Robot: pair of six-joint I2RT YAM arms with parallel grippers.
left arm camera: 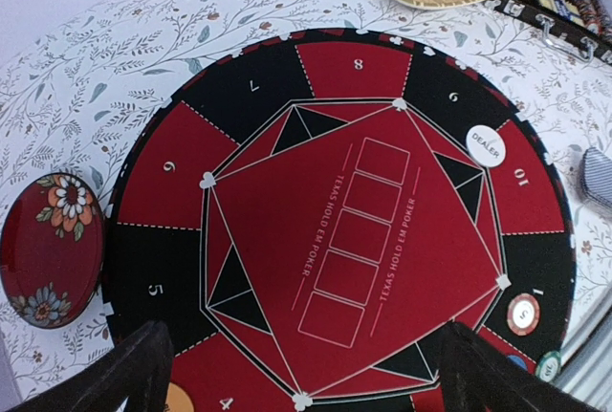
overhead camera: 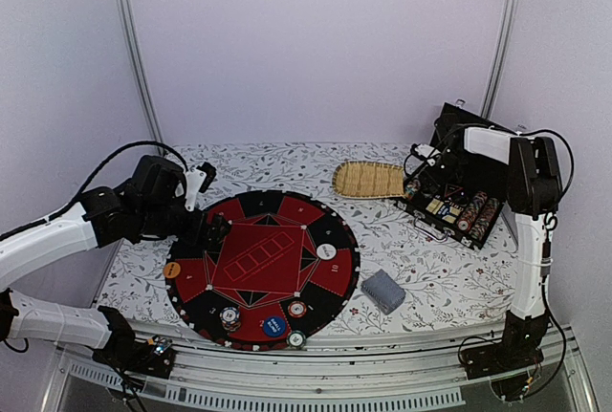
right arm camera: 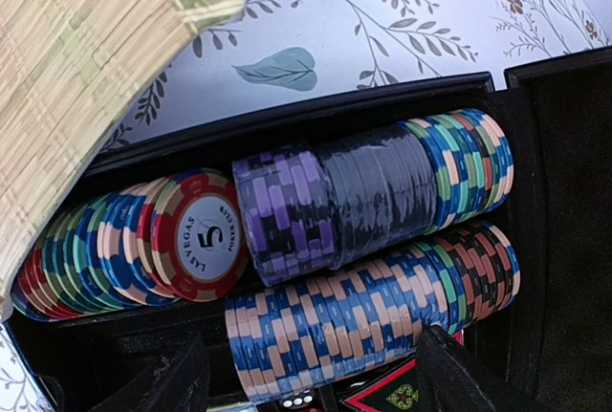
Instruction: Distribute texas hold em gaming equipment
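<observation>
The black chip case (overhead camera: 466, 237) lies open at the right, its lid raised behind it. Over its rear left part my right gripper is open, nothing between its fingers. Below it in the right wrist view are a blue-and-tan chip row (right arm camera: 325, 326), a wrapped purple stack (right arm camera: 285, 213) and a leaning row topped by a red 5 chip (right arm camera: 203, 240). The round red-and-black poker mat (overhead camera: 258, 254) carries a white dealer button (left arm camera: 486, 145), a blue button (overhead camera: 274, 326) and several chips, including a stack (overhead camera: 230, 317). My left gripper hovers open and empty over the mat.
A woven tray (overhead camera: 368, 180) sits against the case's left side. A grey card deck (overhead camera: 383, 292) lies right of the mat. Beside the mat's left edge is a red floral oval item (left arm camera: 53, 249). Patterned table shows bare between deck and case.
</observation>
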